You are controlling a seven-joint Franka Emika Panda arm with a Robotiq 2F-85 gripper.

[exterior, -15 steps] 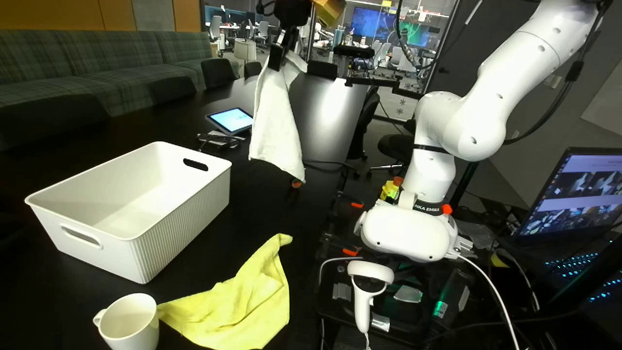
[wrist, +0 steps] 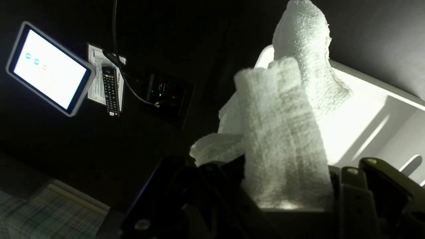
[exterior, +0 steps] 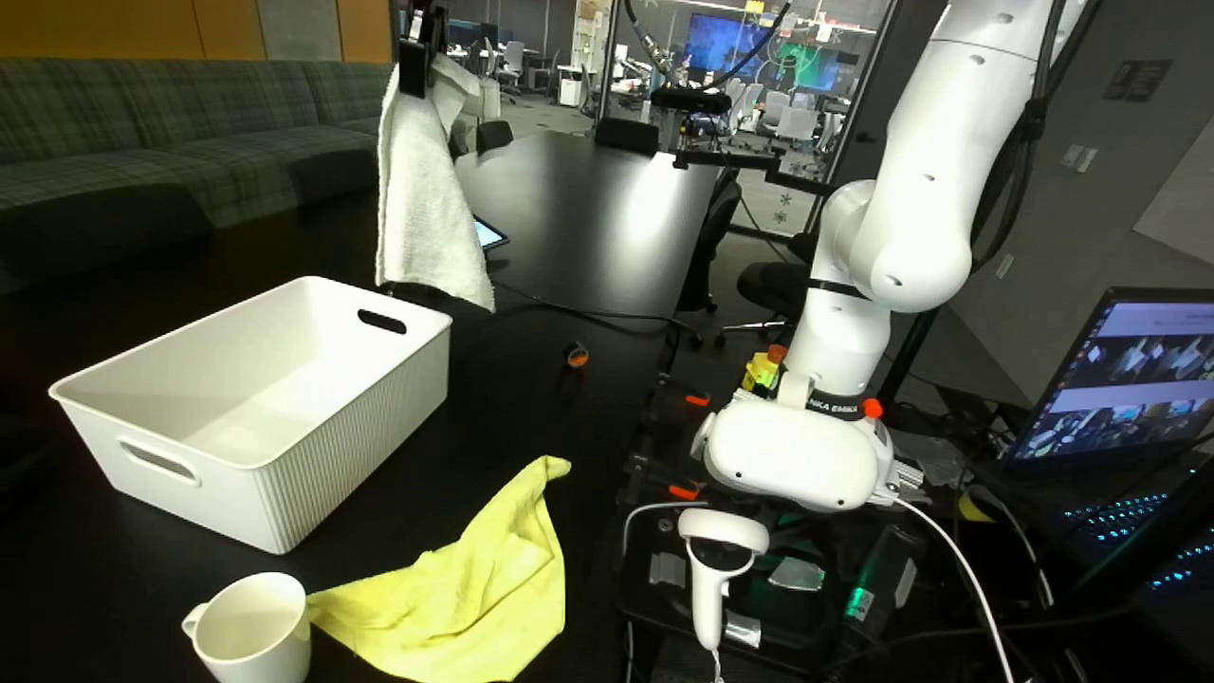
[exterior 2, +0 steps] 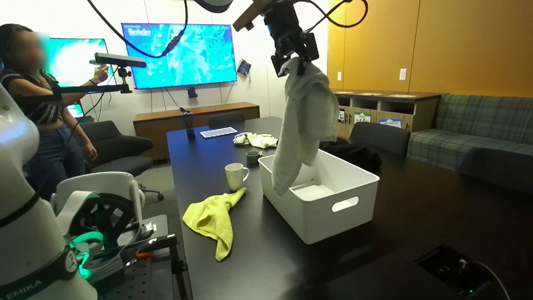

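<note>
A white towel [exterior: 423, 193] hangs high above the table, its upper part pinched in my gripper [exterior 2: 292, 64]. The gripper is shut on the cloth, and the loose end dangles below. In the wrist view the towel [wrist: 285, 139] bunches up between the dark fingers and covers much of the gap. The white bin [exterior: 358, 415] stands on the table with no contents visible in its interior. From exterior view 2 the towel overlaps the near side of the bin [exterior 2: 339, 220]; in exterior view 1 it appears past the bin's far end.
A yellow cloth [exterior: 472, 592] lies flat beside the bin, close to a white mug [exterior: 252, 632]. A dark cup [exterior 2: 253, 157] and another cloth [exterior 2: 260, 140] sit farther along. Tablet [wrist: 49, 69] and remote [wrist: 110, 91] lie on the table. A person [exterior 2: 40, 100] stands at left.
My gripper has carried the towel leftward in exterior view 1, toward the bin's side. The tablet there is now mostly covered by the towel. Bin, mug and yellow cloth have stayed put.
</note>
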